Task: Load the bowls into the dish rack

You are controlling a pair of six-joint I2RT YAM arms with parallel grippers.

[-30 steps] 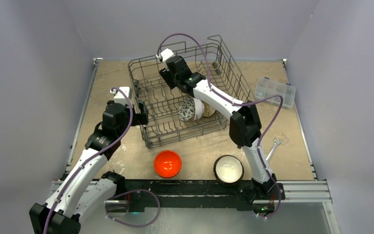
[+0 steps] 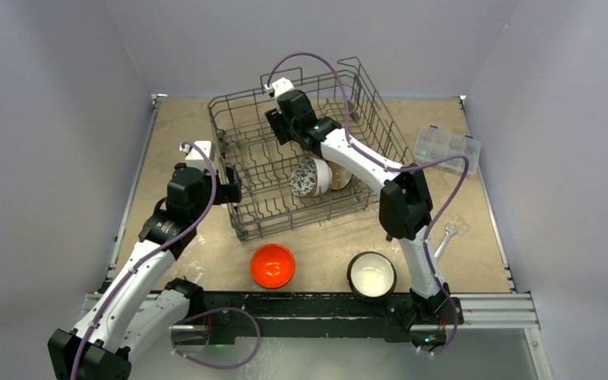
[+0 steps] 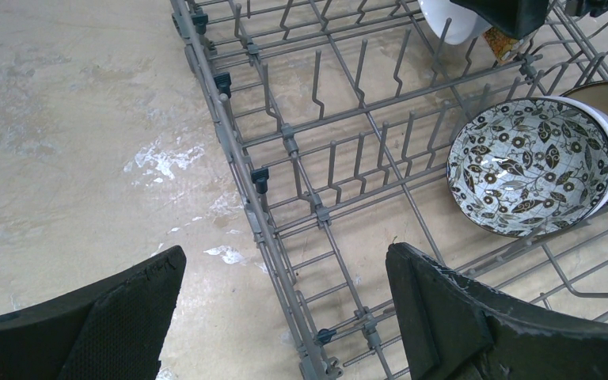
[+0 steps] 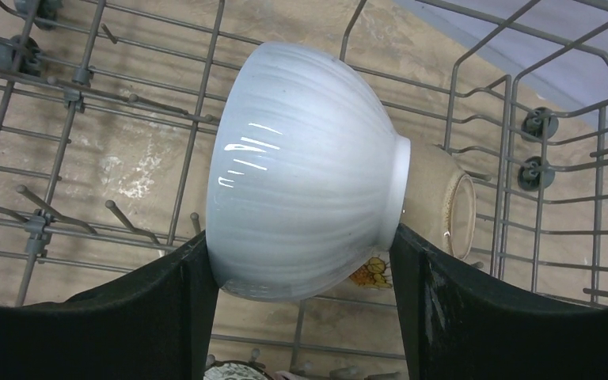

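Observation:
A white bowl [image 4: 301, 158] lies on its side over the rack's back, between the fingers of my right gripper [image 2: 277, 127]; whether they grip it is unclear. A beige bowl [image 4: 443, 206] shows behind it. In the rack [image 2: 249, 232], a floral bowl [image 3: 526, 166] and a tan bowl [image 2: 340, 178] stand on edge near the front. My left gripper [image 2: 228, 190] stands open and empty over the rack's left edge. An orange bowl [image 2: 272, 266] and a cream bowl with dark rim [image 2: 371, 275] sit on the counter in front.
A clear plastic box [image 2: 447, 149] lies right of the rack, with a wrench [image 2: 447, 237] below it. Walls enclose the counter at back and sides. The counter left of the rack is clear.
My right gripper and arm have shifted slightly to the right in the top view. The left arm and the bowls on the counter are unchanged.

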